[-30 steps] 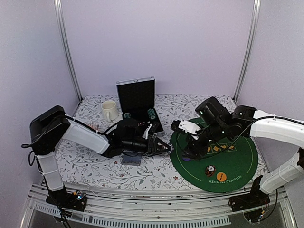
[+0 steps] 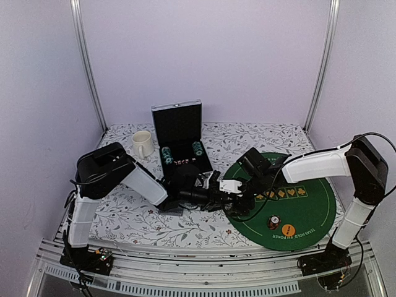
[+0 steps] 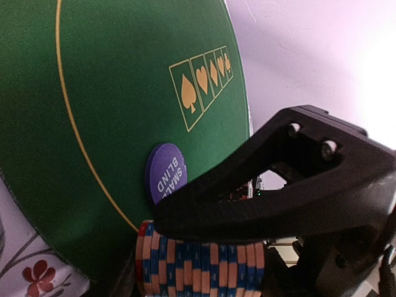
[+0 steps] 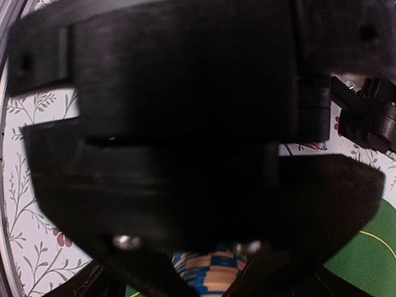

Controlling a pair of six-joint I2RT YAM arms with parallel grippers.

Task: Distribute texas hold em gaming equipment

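Note:
My left gripper [image 2: 216, 197] is shut on a stack of chips [image 3: 198, 266], pink and blue with a red one at the end, over the left edge of the green poker mat [image 2: 297, 216]. My right gripper [image 2: 232, 198] meets it there from the right, around the same stack [image 4: 207, 272]; its fingers are mostly hidden, so I cannot tell how far it is closed. A purple small blind disc [image 3: 166, 170] lies on the mat under the grippers. An orange disc [image 2: 288, 229] and a small chip pile [image 2: 273, 221] lie near the mat's front.
The open case [image 2: 176, 124] with green chip stacks stands at the back centre, a white mug [image 2: 142, 141] left of it. Front left of the table has free room around a grey item partly under my left arm.
Both grippers have moved toward each other and now meet at the mat's left edge; the left arm went right with the chips, the right arm reached inward and left.

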